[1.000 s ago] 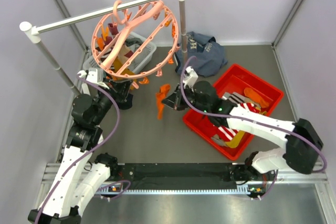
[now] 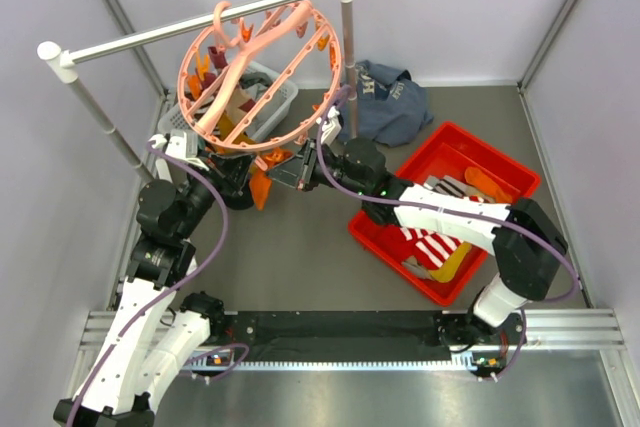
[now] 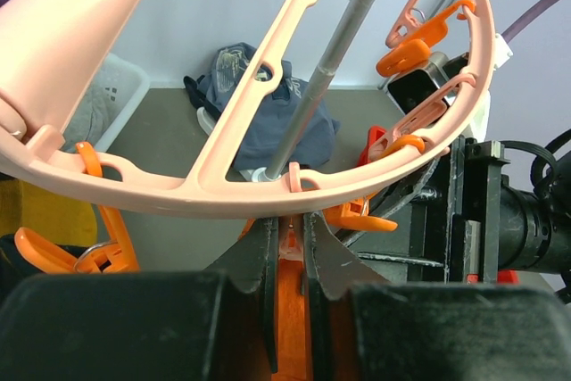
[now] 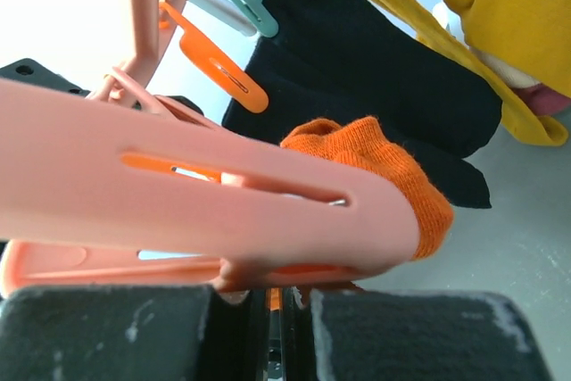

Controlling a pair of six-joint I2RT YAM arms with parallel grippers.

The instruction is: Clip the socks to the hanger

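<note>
The round pink hanger (image 2: 255, 64) hangs from the rail, socks and orange clips on it. At its front rim my left gripper is shut on a pink clip (image 3: 290, 236). An orange sock (image 2: 259, 186) hangs just below, behind the left fingers in the left wrist view. My right gripper (image 2: 290, 174) is shut at that sock, beside the left one; in the right wrist view the sock's top (image 4: 375, 176) rises behind a large pink clip (image 4: 268, 220), and only a little orange shows at the fingers.
A red bin (image 2: 420, 287) with more socks fills the right side. A white basket (image 2: 280, 107) and a blue-grey cloth (image 2: 390, 107) lie at the back. Black and yellow socks (image 4: 384, 86) hang behind the orange one. The front middle floor is clear.
My right arm has moved left, carrying the orange sock from the middle to beneath the hanger's front rim, against the left gripper. The left arm has stayed still.
</note>
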